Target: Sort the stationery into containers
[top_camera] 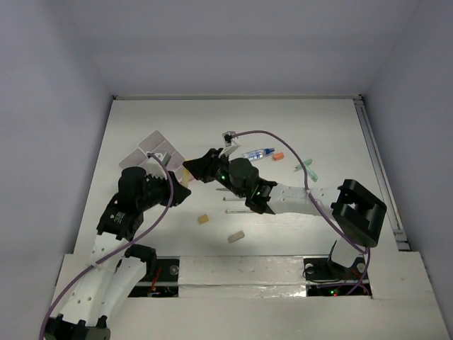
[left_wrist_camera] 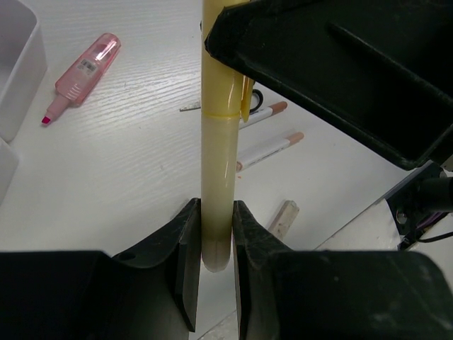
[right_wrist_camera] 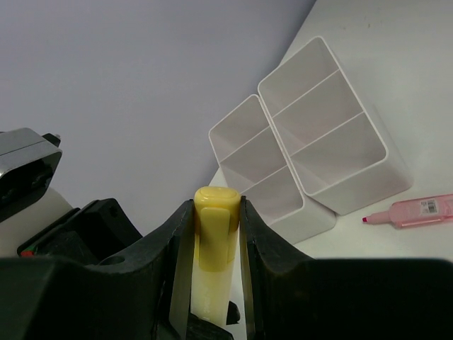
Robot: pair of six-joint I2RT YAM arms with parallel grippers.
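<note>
A yellow marker (left_wrist_camera: 218, 163) is held upright between my grippers. My left gripper is shut on its pale lower end, and my right gripper is shut on its yellow top end. Behind them stand two white three-compartment containers (right_wrist_camera: 333, 134). A pink bottle-shaped marker (left_wrist_camera: 88, 74) lies beside them. On the table also lie scissors (left_wrist_camera: 255, 100), pens (left_wrist_camera: 269, 152), a pale bar (left_wrist_camera: 283, 219), a small yellow block (top_camera: 203, 219), a blue-capped bottle (top_camera: 256, 154), an orange block (top_camera: 278, 156) and green items (top_camera: 308, 168).
Grey walls (top_camera: 49, 142) enclose the table (top_camera: 297, 113) at the back and sides. The back of the tabletop and its middle front are mostly clear. The right arm stretches over the loose stationery and partly hides it in the top view.
</note>
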